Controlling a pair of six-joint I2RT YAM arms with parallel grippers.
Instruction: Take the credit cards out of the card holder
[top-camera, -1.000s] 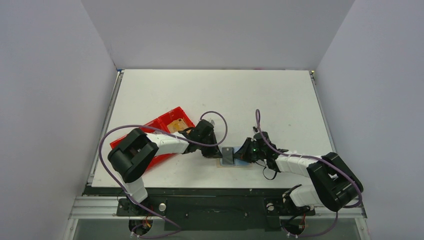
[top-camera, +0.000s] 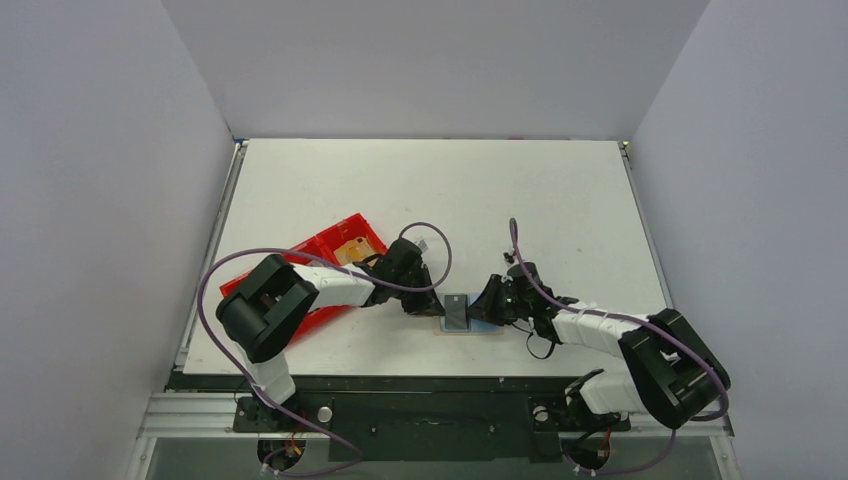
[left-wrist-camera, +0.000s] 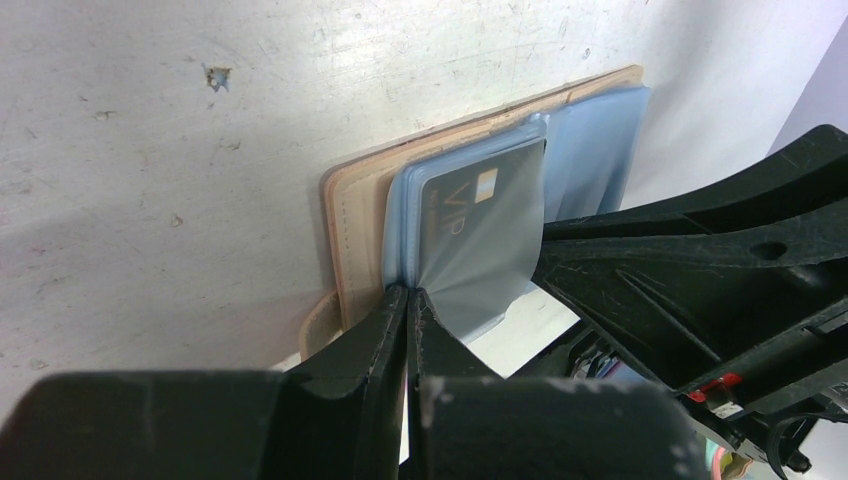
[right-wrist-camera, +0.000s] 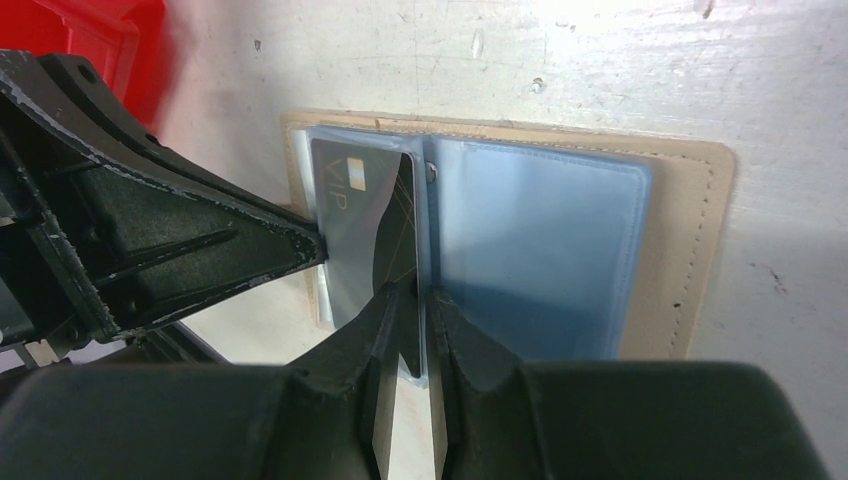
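Observation:
The open card holder (top-camera: 484, 328) lies flat near the table's front edge, its tan cover (right-wrist-camera: 690, 230) showing around clear bluish sleeves (right-wrist-camera: 540, 240). Inside the left-hand sleeve sits a dark grey card (right-wrist-camera: 350, 200) marked VIP. My left gripper is shut at the left edge of that sleeve, and creases in the plastic run into its fingertips. At the card's opposite edge, my right gripper is shut, its fingertips at the sleeve's mouth. The plastic there bows away from the card. Whether the right fingers pinch card or plastic cannot be told.
A red divided tray (top-camera: 318, 240) stands at the left, partly under my left arm, with a tan item (top-camera: 354, 250) in it. The two grippers are close together over the holder. The table (top-camera: 470, 190) behind them is clear.
The right arm's elbow has shifted slightly to and fro, and the left gripper has edged a little to the left. The holder stays in place.

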